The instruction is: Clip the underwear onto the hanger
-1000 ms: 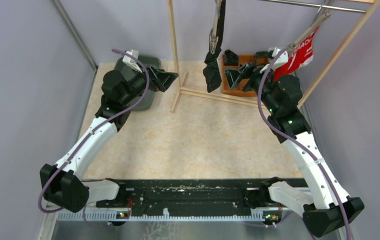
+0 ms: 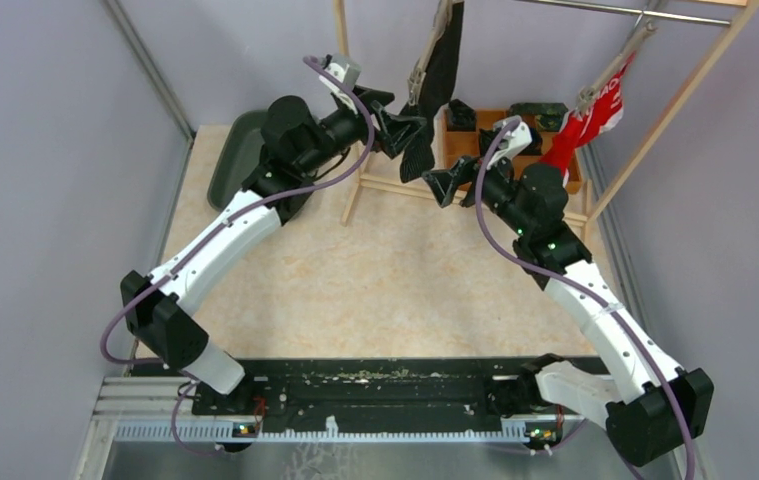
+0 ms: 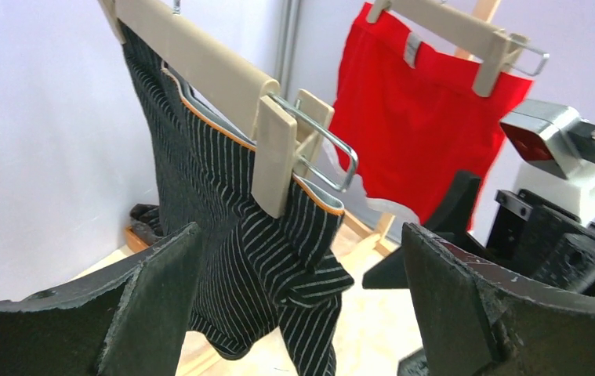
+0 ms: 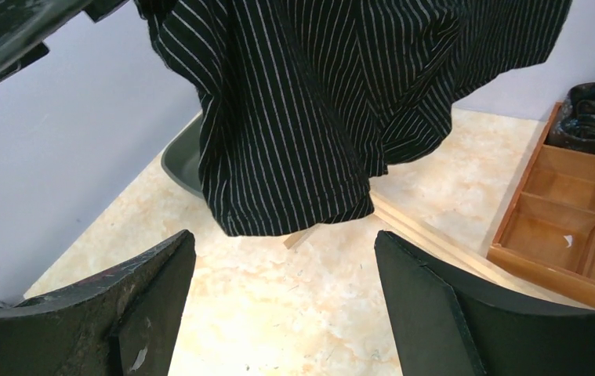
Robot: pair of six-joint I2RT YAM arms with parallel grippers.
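Observation:
Black pinstriped underwear (image 3: 223, 227) with an orange-edged waistband hangs from a beige hanger (image 3: 200, 59). In the left wrist view the hanger's near clip (image 3: 274, 160) sits over the waistband, and a corner of cloth sticks out beyond it. The far clip is mostly cut off by the frame. My left gripper (image 2: 413, 132) is open beside the hanging cloth, its fingers apart on either side of the view. Slightly lower and to the right, my right gripper (image 2: 443, 187) is open too. Its wrist view shows the cloth's lower part above and beyond the empty fingers.
A red cloth (image 3: 427, 102) hangs on another hanger at the right. Behind stands a wooden divided box (image 4: 564, 176) holding dark bundles. A grey-green bin (image 2: 230, 160) is at the left. Rack bars (image 2: 395, 187) cross the back; the front table is clear.
My left gripper has moved right, up to the hanging underwear. The right gripper has shifted left and slightly down towards it. The cloth and hanger have swung a little.

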